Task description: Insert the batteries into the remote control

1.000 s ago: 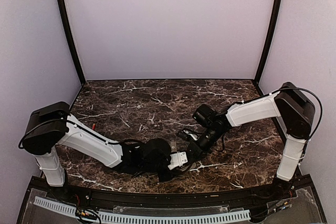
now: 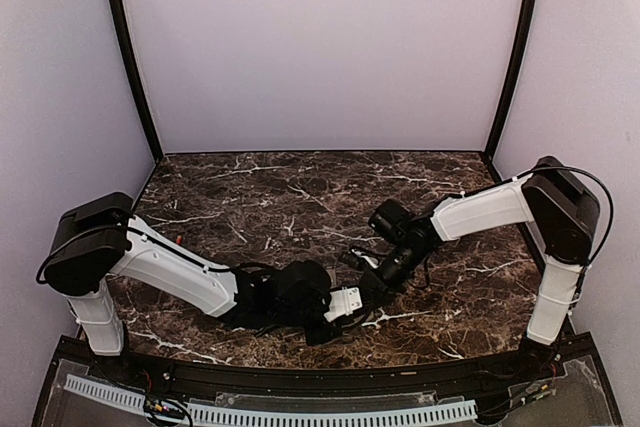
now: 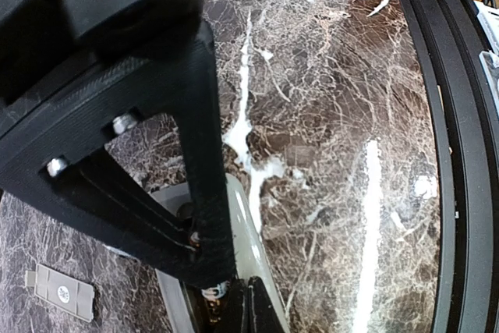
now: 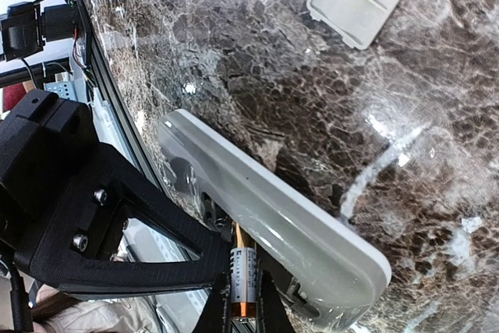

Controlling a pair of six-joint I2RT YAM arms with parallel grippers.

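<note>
The grey remote (image 4: pixel 273 208) lies back-up with its battery compartment open, mostly hidden under both grippers in the top view. My right gripper is shut on a battery (image 4: pixel 243 271) with an orange end, held at the compartment. My left gripper is shut at the remote (image 3: pixel 249 232), with nothing visible between its fingertips. The other gripper's black body covers much of the remote in the left wrist view. The loose battery cover lies on the marble table apart from the remote, also visible in the left wrist view (image 3: pixel 62 294).
The back and middle of the marble table (image 2: pixel 270 197) are clear. A dark rail (image 2: pixel 320 372) runs along the front edge, close to the grippers. A small reddish item (image 2: pixel 178 240) shows at the left behind the left arm. Walls enclose the sides and back.
Both grippers have shifted very slightly around the remote in the top view; otherwise little differs visibly.
</note>
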